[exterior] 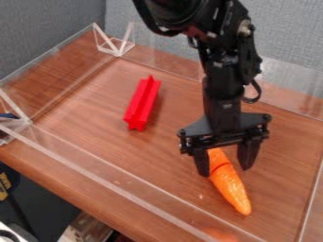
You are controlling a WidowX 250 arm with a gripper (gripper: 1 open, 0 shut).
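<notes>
An orange carrot (231, 189) lies on the wooden table at the front right, pointing toward the near edge. My black gripper (224, 154) is over the carrot's upper end, its two fingers either side of that end and a little raised. Whether the fingers touch the carrot is hard to tell.
A red bar-shaped object (143, 102) lies left of centre on the table (113, 161). Clear plastic walls edge the table at the back and sides, with white brackets at the left. The table's middle is clear.
</notes>
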